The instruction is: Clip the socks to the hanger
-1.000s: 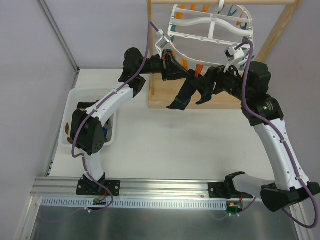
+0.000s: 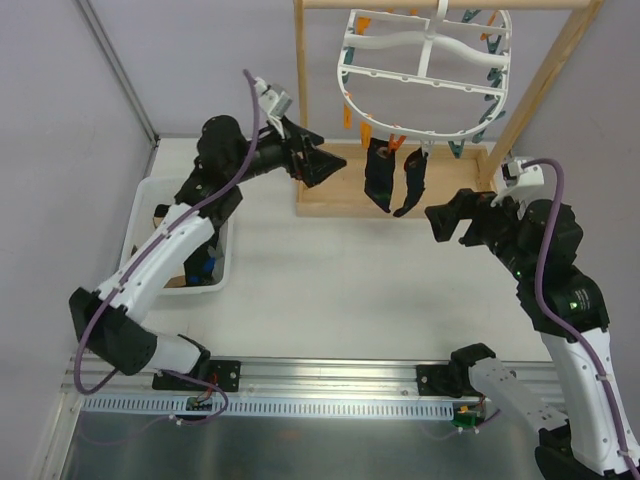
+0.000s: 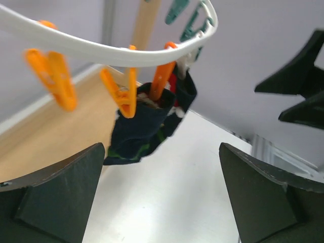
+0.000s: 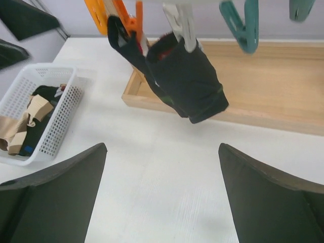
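Note:
Two dark socks, the left one (image 2: 379, 175) and the right one (image 2: 413, 182), hang from the front clips of the white hanger (image 2: 425, 75). In the wrist views, orange clips (image 3: 161, 76) and white clips (image 4: 185, 25) are at their tops. My left gripper (image 2: 320, 160) stands open just left of the socks, nothing between its fingers. My right gripper (image 2: 450, 222) is open and empty, to the right of and apart from the socks.
A white basket (image 2: 140, 230) with more socks stands at the left. The hanger hangs in a wooden frame (image 2: 549, 70) over a wooden base. The middle and front of the white table (image 2: 370, 290) are clear.
Both grippers have drawn away from the socks, the left to the left, the right to the right and toward the front. The socks now hang free of them.

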